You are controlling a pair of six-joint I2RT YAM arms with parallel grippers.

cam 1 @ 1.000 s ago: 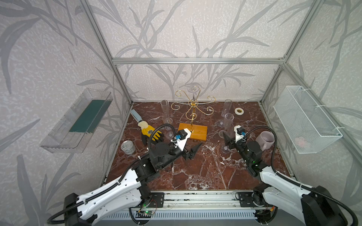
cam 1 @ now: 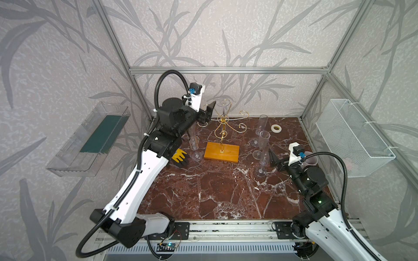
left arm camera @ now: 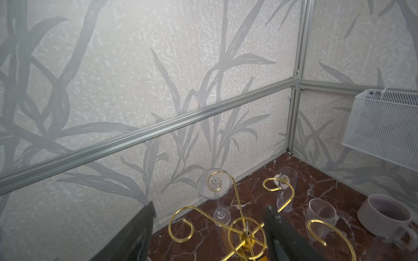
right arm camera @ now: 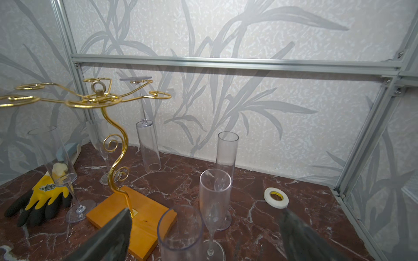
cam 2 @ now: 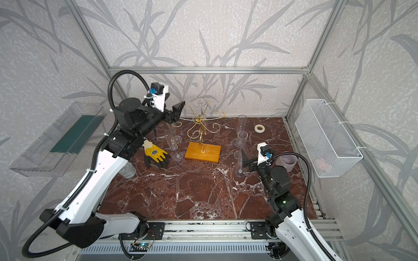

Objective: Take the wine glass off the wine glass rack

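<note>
The gold rack [right arm camera: 98, 99] stands on a wooden base [cam 1: 221, 152] at the back middle. One wine glass [right arm camera: 149, 145] hangs upside down from its rear hook, its foot [left arm camera: 203, 184] resting in the curl. My left gripper [cam 1: 208, 111] is raised just left of the rack's top, open and empty; in the left wrist view its fingertips frame the rack's hub. My right gripper [cam 2: 249, 161] is open and empty, low at the right among upright glasses [right arm camera: 215, 187].
Gloves [cam 2: 154, 154] and a jar [cam 2: 127, 171] lie at left, with more upright glasses. A tape roll [cam 1: 276, 128] and mug [cam 2: 286, 161] are at right. Baskets [cam 1: 354, 139] hang on both side walls. The front middle table is clear.
My left arm has risen steeply from low at the front to beside the rack's top. My right gripper has shifted slightly right and up.
</note>
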